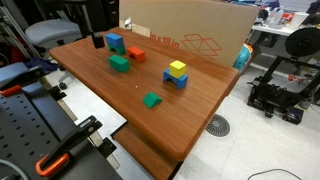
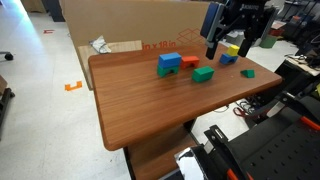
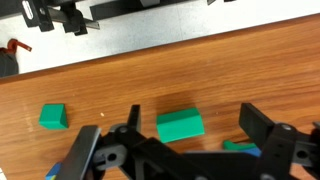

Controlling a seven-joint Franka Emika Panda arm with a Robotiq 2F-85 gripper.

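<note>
My gripper is open and empty, its fingers hanging apart over the wooden table. Between and beyond the fingertips in the wrist view lies a green rectangular block (image 3: 180, 125); it also shows as a green block (image 1: 119, 63) on the table in exterior view 1. In exterior view 2 the gripper (image 2: 226, 54) hangs above and to the right of that green block (image 2: 203, 74). A blue block (image 2: 170, 60) is stacked on another green piece (image 2: 165, 71), with a red block (image 2: 189, 62) beside it. Elsewhere a yellow block (image 1: 177, 69) rests on a blue block (image 1: 175, 82).
A separate green block (image 1: 152, 100) lies toward the near edge of the table (image 1: 185, 125). A cardboard panel (image 1: 205, 32) borders the back. The left half of the table in exterior view 2 is bare.
</note>
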